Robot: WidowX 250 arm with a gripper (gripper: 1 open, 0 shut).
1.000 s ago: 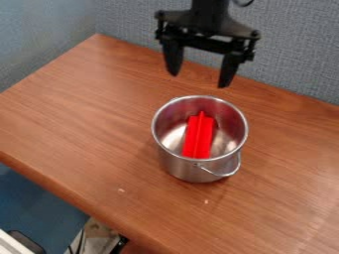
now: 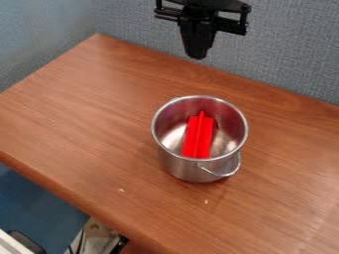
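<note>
A steel pot [image 2: 176,159] with a wire handle at its lower right stands on the wooden table [image 2: 86,124]. Red sticks [image 2: 199,137] lie inside it. My black gripper [image 2: 197,45] is at the top of the view, above the back edge of the table and apart from the pot, partly cut off by the frame. What is between its fingers, and whether they are shut, is hard to make out.
The wooden surface is clear around the pot. A grey wall [image 2: 284,60] runs behind the table. Cables and pale equipment sit below the table's front left edge.
My gripper has moved up, toward the top of the view, and its prongs now overlap in view. The pot and red sticks look unchanged.
</note>
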